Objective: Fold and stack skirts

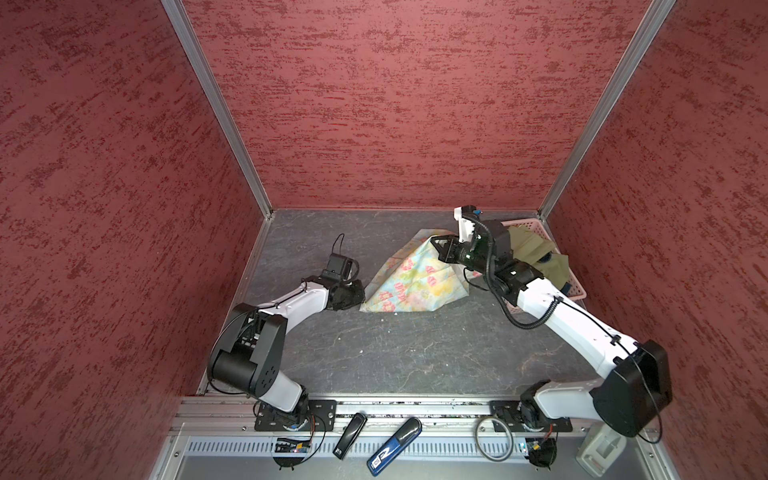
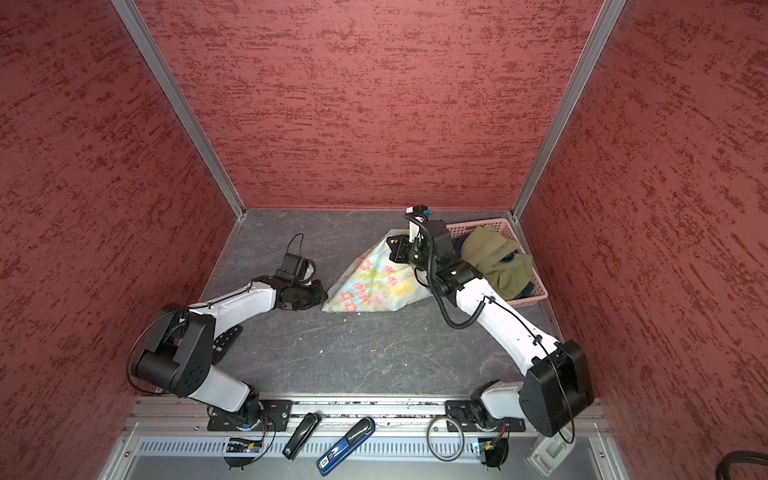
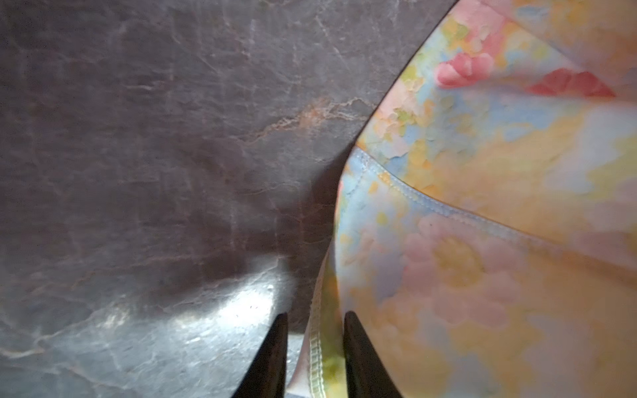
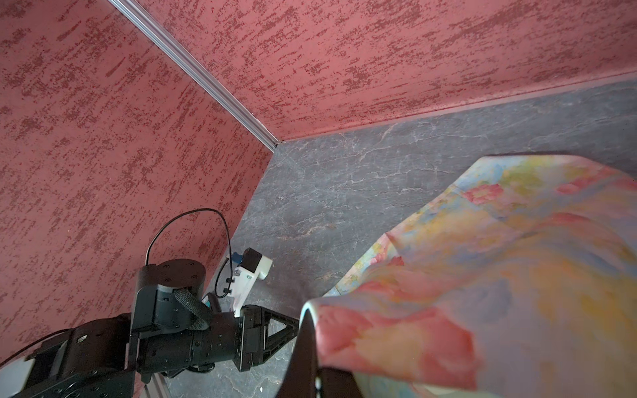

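Note:
A pastel floral skirt [image 1: 420, 281] hangs from my right gripper [image 1: 437, 245], its lower part reaching down to the table. In the right wrist view the raised cloth [image 4: 411, 338] runs up to the fingertips of the right gripper, which is shut on it. At the skirt's left lower corner stands my left gripper [image 1: 361, 296]. Seen from the left wrist, the left gripper has its fingers apart, with a stitched hem [image 3: 315, 361] of the skirt in the gap between them. How deep the hem sits there is hard to tell.
A pink basket [image 2: 537, 280] at the right holds olive [image 2: 500, 264] and dark blue cloth. Bare grey table [image 1: 400, 360] lies in front of the skirt and at the back left. Red walls enclose the sides and back.

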